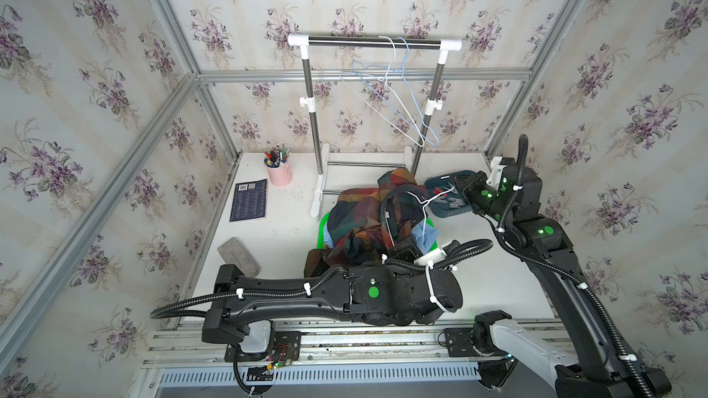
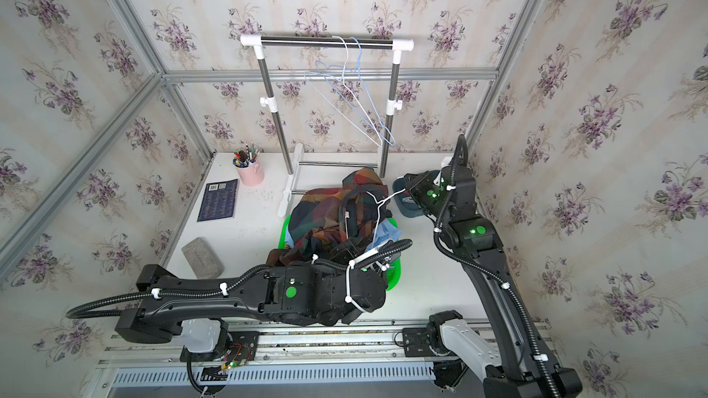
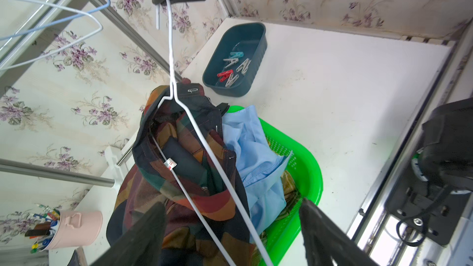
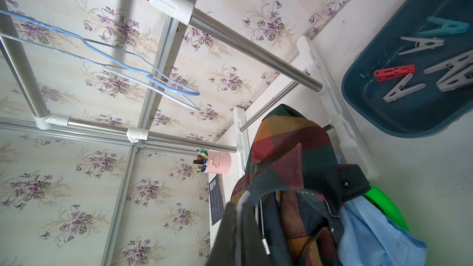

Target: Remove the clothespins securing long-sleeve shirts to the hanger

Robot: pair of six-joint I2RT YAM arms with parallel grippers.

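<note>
A white wire hanger (image 3: 199, 135) hangs over the dark plaid shirt (image 3: 147, 202), which lies heaped in a green basket (image 3: 308, 167) with a blue shirt (image 3: 246, 147). My right gripper is shut on the hanger's hook, high at the basket's right. My left gripper is part open over the basket, with the hanger's lower wires between its blurred fingertips. Several loose clothespins (image 4: 396, 72) lie in a dark teal bin (image 4: 374, 118). I see no clothespin on the hanger.
The rack (image 1: 354, 42) stands behind the basket with other hangers (image 1: 391, 88) on it. A pink pen cup (image 1: 279, 173), a booklet (image 1: 247, 200) and a grey block (image 1: 238, 256) lie on the left. The table's front right (image 3: 364, 98) is clear.
</note>
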